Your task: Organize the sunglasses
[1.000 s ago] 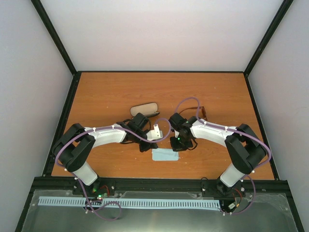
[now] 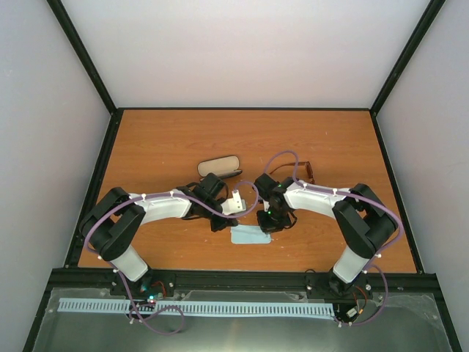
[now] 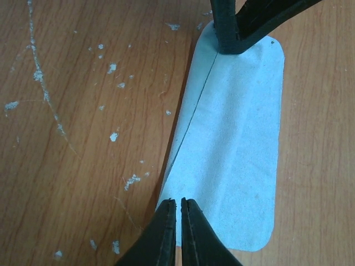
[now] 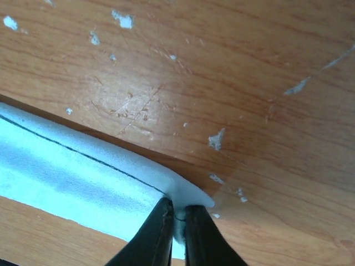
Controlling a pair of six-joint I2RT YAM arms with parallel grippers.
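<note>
A light blue cloth [image 2: 248,236] lies flat near the table's front, with a narrow fold along one edge. My left gripper is shut at one end of it, nothing visible between the fingertips. My right gripper is at the cloth's other end, its fingers close around the raised folded corner [image 4: 186,191]; whether they grip it is unclear. Brown sunglasses [image 2: 309,173] lie at the back right, partly behind the right arm. A beige open case [image 2: 218,164] lies at the back middle.
The wooden table [image 2: 161,132] is otherwise clear along the back and left. Both arms stand close together over the middle front, with purple cables looping above them. Dark frame edges and walls border the table.
The right arm has moved slightly down toward the cloth's right end over the last second. The left arm has hardly moved.
</note>
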